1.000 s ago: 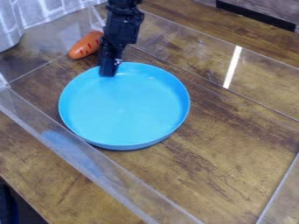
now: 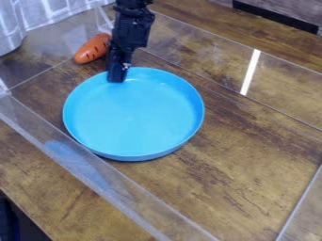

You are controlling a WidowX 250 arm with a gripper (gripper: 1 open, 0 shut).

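Note:
A large blue round tray (image 2: 134, 118) lies on the wooden table. The dark gripper (image 2: 119, 73) points down at the tray's back rim, its tips at or just over that rim. It looks shut, with nothing clearly visible between its fingers. Behind it to the left lies an orange carrot-like object (image 2: 90, 49), apart from the tray.
Clear plastic or glass panels run along the left side and around the table. Bare wood (image 2: 246, 141) fills the right of the view. A dark ledge (image 2: 291, 9) stands at the back right.

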